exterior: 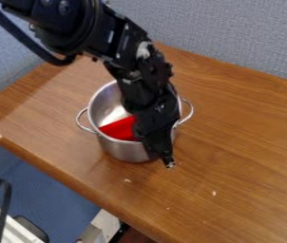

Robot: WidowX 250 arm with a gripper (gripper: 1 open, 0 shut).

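A steel pot [101,105] with two side handles stands on the wooden table, left of centre. Inside it lies a red object [118,128], partly hidden by the black arm. The arm reaches down over the pot's right side, and its gripper [168,161] is low at the pot's front-right rim, its tip just outside the pot. It looks shut, with nothing visible between its fingers, though the tip is small and dark.
The wooden table [241,152] is clear to the right. Its left edge runs close to the pot, with a blue surface, a black cable and a pale object below. A grey padded wall stands behind.
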